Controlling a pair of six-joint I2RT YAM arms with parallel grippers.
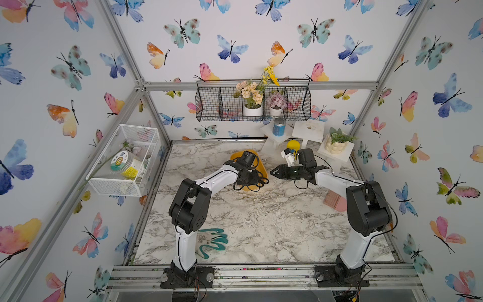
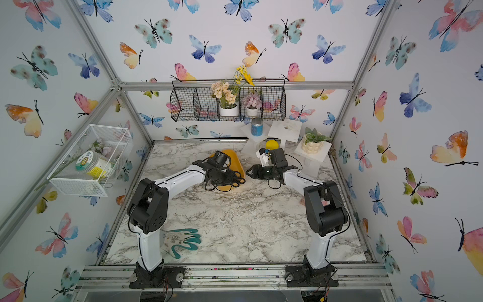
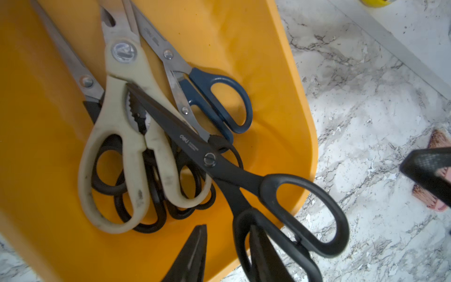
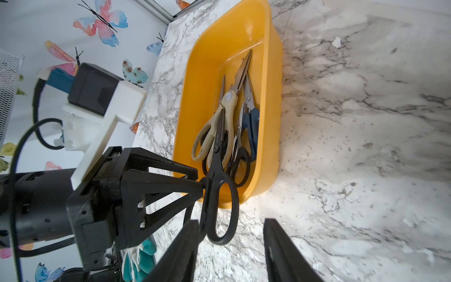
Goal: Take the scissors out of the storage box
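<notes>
An orange storage box (image 4: 272, 131) holds several scissors, among them a cream pair (image 3: 112, 141) and a blue pair (image 3: 220, 98). A long black pair (image 3: 188, 141) lies over them, its handles over the box's near edge. At those handles is my left gripper, its fingers apart, one by a handle loop; whether that loop rests on a finger is unclear. My right gripper is open just right of the box, its fingers apart near the black handles with nothing visible between them.
White stands (image 1: 308, 129) with a can (image 1: 278, 128) and a plant fill the back right. A pink item (image 1: 334, 200) lies at right, a glove (image 1: 211, 241) at front left. The middle front is clear.
</notes>
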